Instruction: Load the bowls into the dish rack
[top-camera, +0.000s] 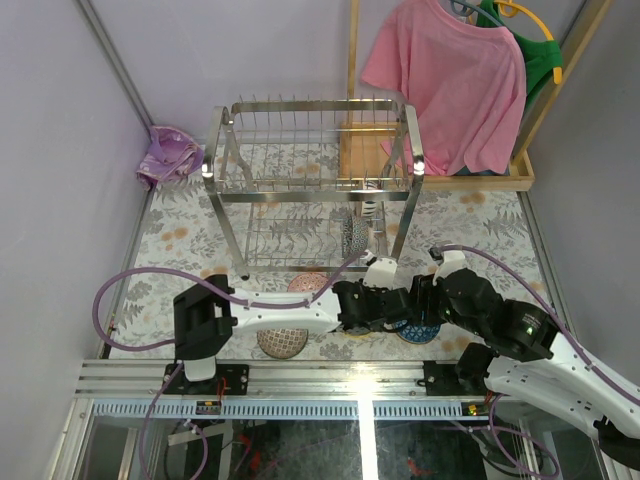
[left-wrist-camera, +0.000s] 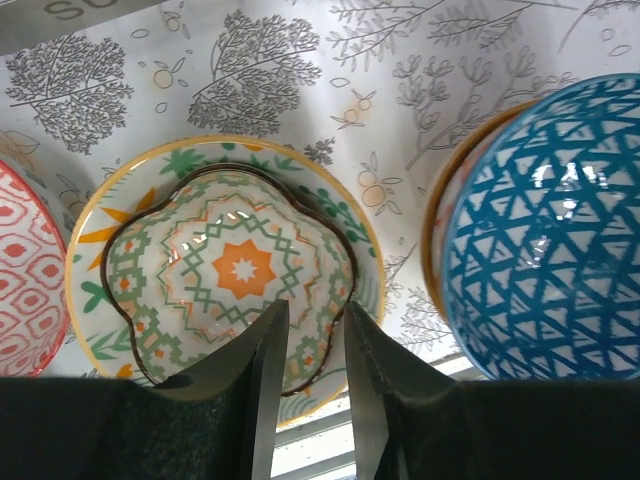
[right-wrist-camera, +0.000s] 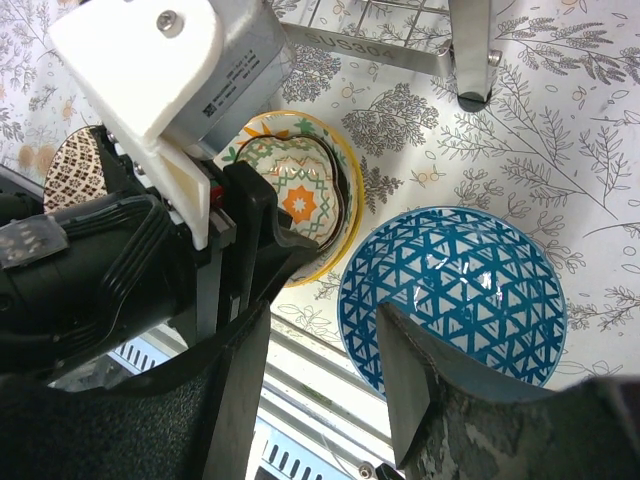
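My left gripper is part open over a green-and-orange scalloped bowl (left-wrist-camera: 230, 250) nested on a yellow-rimmed plate (left-wrist-camera: 110, 220). A red-patterned bowl (left-wrist-camera: 20, 280) lies to its left, a blue bowl (left-wrist-camera: 540, 230) to its right. My right gripper is part open, empty, beside and above the blue bowl (right-wrist-camera: 450, 290); the left gripper's body fills the upper left of the right wrist view. The dish rack (top-camera: 310, 200) stands behind both grippers, with bowls (top-camera: 354, 232) upright on its lower tier.
A wooden stand with pink shirt (top-camera: 445, 90) is at back right, a purple cloth (top-camera: 168, 157) at back left. A brown-patterned bowl (top-camera: 282, 343) lies at front left. The floor's far right is clear.
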